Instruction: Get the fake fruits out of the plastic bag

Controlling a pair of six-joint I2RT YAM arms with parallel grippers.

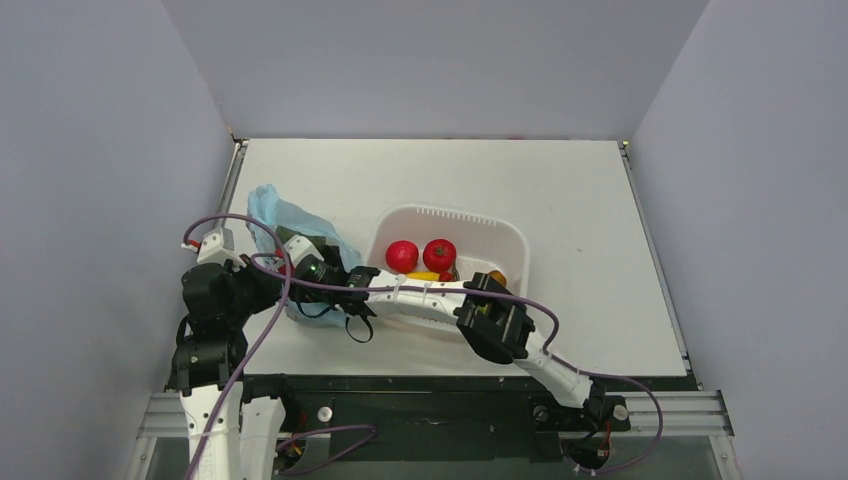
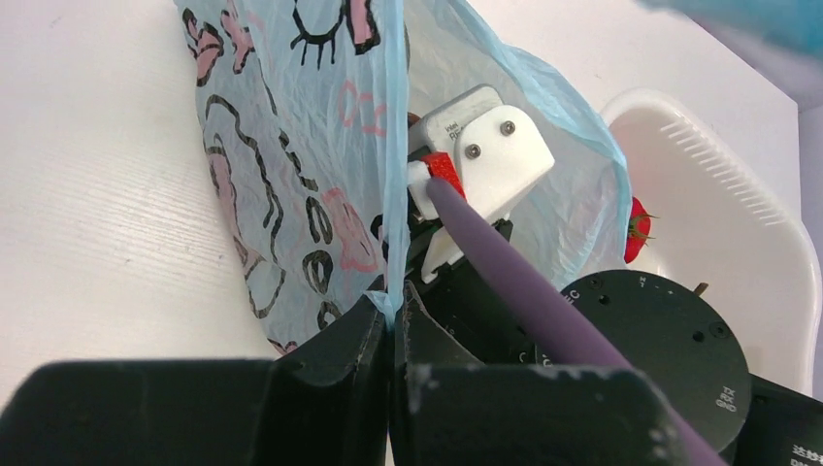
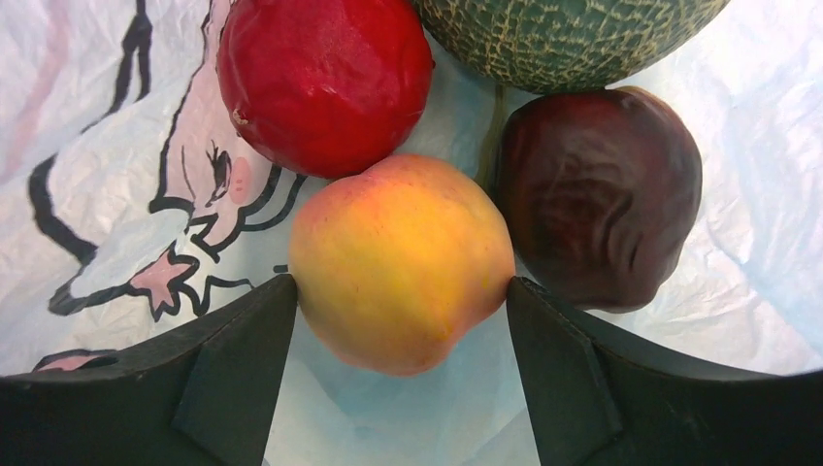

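Observation:
Pale blue and drawn over with black and pink marks, the plastic bag [image 2: 281, 175] stands at the table's left. Its edge runs between the fingers of my left gripper, which is shut on it. Inside the bag is my right gripper, open, one fingertip on each side of a yellow-orange peach [image 3: 398, 248]. Around the peach lie a dark red fruit [image 3: 325, 83], a dark brown chestnut-like fruit [image 3: 602, 199] and a green netted melon [image 3: 573, 39]. From above, the right arm hides most of the bag's contents.
To the bag's right is a white bin [image 1: 490, 232] holding red tomatoes [image 1: 439, 255] and other fruits, with the right arm stretched across it. A purple cable [image 1: 430, 289] runs along that arm. Free table [image 1: 590, 240] lies at the right and back.

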